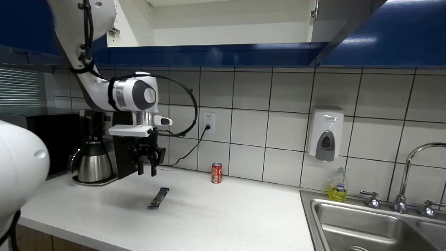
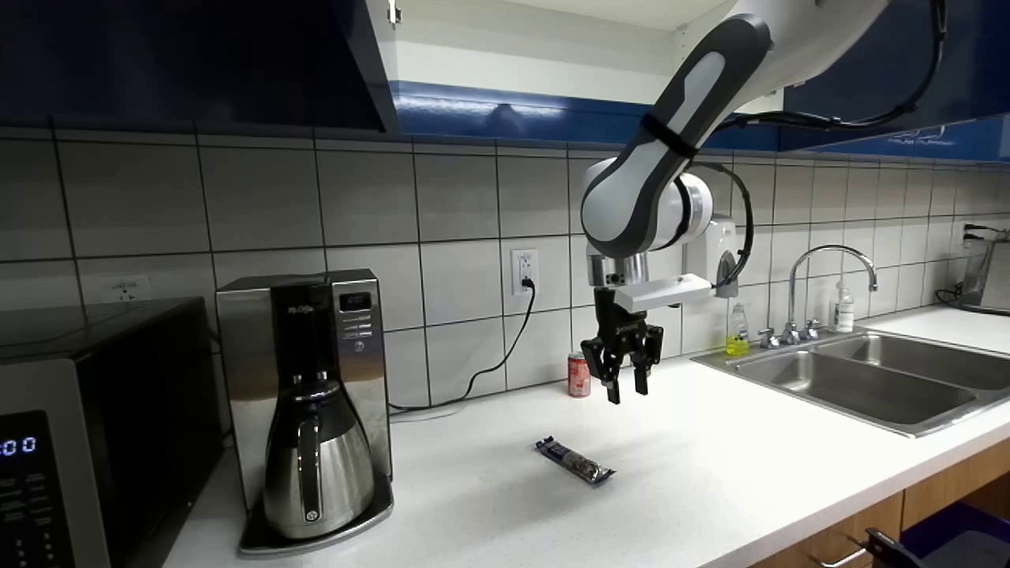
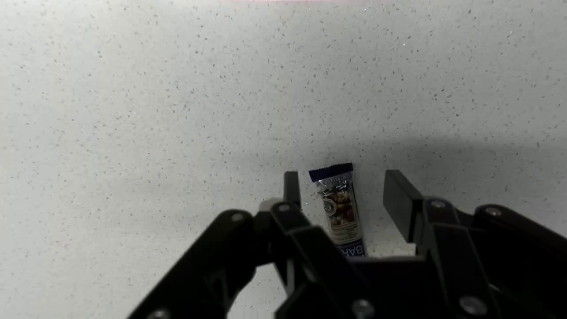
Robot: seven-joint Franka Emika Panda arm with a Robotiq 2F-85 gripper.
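Observation:
A snack bar in a dark wrapper (image 1: 159, 198) lies flat on the white counter, and in the second exterior view the same bar (image 2: 574, 461) rests left of and below the gripper. My gripper (image 1: 147, 171) hangs above the counter, partly open, its fingers pointing down with nothing between them. From the wrist, the bar (image 3: 341, 210) appears between the two fingertips, lower down on the counter and apart from them. Its near end is hidden behind the gripper body. A red soda can (image 1: 216, 173) stands upright near the tiled wall.
A coffee maker with a steel carafe (image 2: 319, 454) stands beside a black microwave (image 2: 104, 426). The sink (image 1: 359, 226) and a yellow soap bottle (image 1: 338, 186) are at the right. An empty cabinet (image 1: 230, 25) is overhead. Open counter lies between bar and sink.

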